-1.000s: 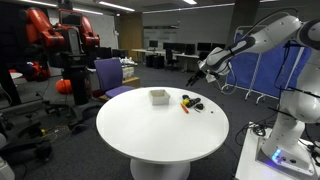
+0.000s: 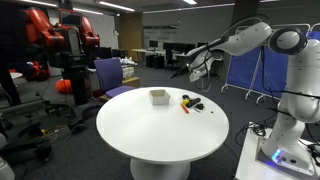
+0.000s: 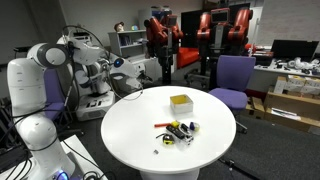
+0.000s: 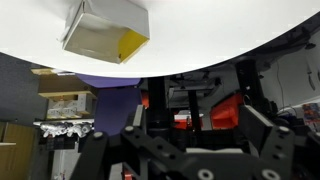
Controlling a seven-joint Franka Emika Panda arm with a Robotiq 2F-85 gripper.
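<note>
A small pale open box (image 2: 159, 97) stands on the round white table (image 2: 150, 130), toward its far side. Its yellow inside shows in exterior view 2, and the box (image 4: 105, 28) fills the upper left of the wrist view. Beside it lies a cluster of small items: an orange-red stick (image 3: 163, 125), a black object (image 3: 178, 131) and a purple-and-yellow one (image 3: 194, 128). High above the table's far right edge in exterior view 1, my gripper (image 2: 187, 73) is open and clear of everything. Nothing shows between its fingers, though they are small and dark.
A purple chair (image 3: 234, 80) stands close behind the table. Red-and-black machines (image 2: 74, 50) rise beyond. The near half of the tabletop is bare, apart from a tiny pale bit (image 3: 156, 152) near the cluster in exterior view 2.
In exterior view 1 my arm has swung somewhat left. The box and the small items have stayed put.
</note>
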